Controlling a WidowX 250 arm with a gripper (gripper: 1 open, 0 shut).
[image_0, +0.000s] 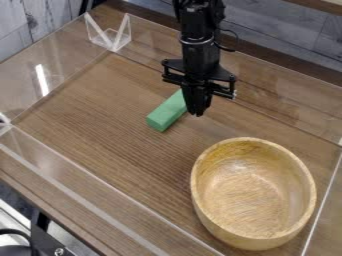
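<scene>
The black robot gripper (198, 102) points down over the wooden table near its middle, its tip just right of a green block (166, 118) that lies flat and is partly behind it. The fingertips are small and dark; the gripper looks shut, with nothing visible between them.
A large pale yellow bowl (254, 225) fills the front right. Clear plastic brackets stand at the back left and left edge. The left and middle front of the table are bare, as is the area at the right behind the bowl.
</scene>
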